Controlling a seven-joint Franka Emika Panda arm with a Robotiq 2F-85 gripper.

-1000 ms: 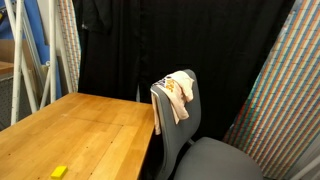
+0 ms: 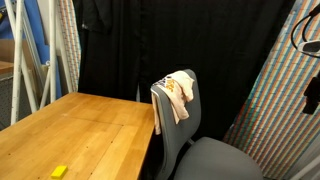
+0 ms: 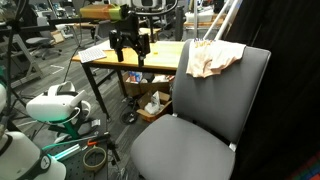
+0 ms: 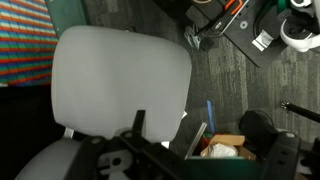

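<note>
A pale pink cloth (image 2: 178, 90) with a printed patch hangs over the top of the grey chair's backrest (image 2: 186, 122). The same cloth (image 3: 213, 58) drapes across the backrest in the second exterior view. My gripper (image 3: 130, 56) hangs in the air to the left of the chair there, its fingers apart and nothing visible between them. Looking down, the wrist view has the chair seat (image 4: 120, 80) on the left and the gripper at the bottom, its dark fingers spread. No cloth shows in that view.
A wooden table (image 2: 85, 125) stands beside the chair, with a small yellow block (image 2: 59, 172) near its front edge. Boxes (image 3: 153, 103) sit under the table. Cables and tools (image 4: 232, 18) lie on the floor. Black curtains (image 2: 220, 50) hang behind the chair.
Part of my arm and gripper has come into the first exterior view at the right edge. The cloth, chair and yellow block have not moved.
</note>
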